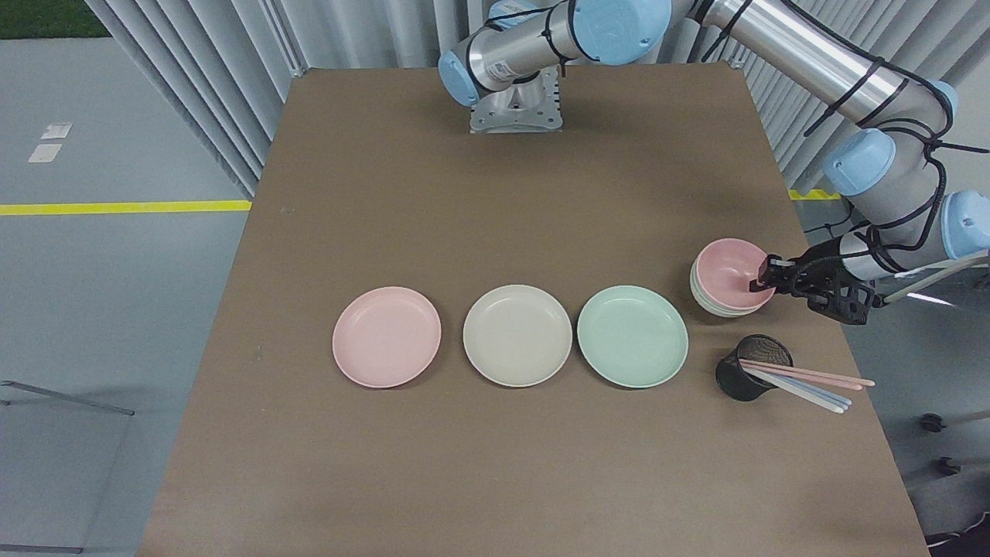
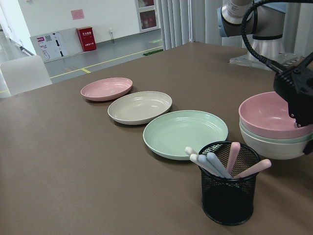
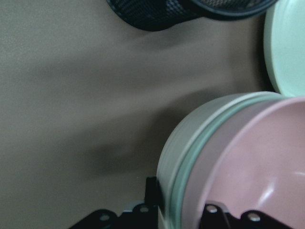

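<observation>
My gripper (image 1: pixel 764 278) is at the right rim of a stack of bowls, pink (image 1: pixel 728 271) on top of green and white ones. In the wrist view my black fingers straddle the stacked rims (image 3: pixel 188 171), gripping them. In the front view the stack sits at the table's right side, behind the mesh cup. Pink (image 1: pixel 386 337), white (image 1: pixel 517 335) and green (image 1: pixel 632 336) plates lie in a row to its left.
The black mesh cup (image 2: pixel 227 198) holds pink, white and blue chopsticks or utensils near the right edge. The table's front and back areas (image 1: pixel 501 195) are bare. The arm's base stands at the back.
</observation>
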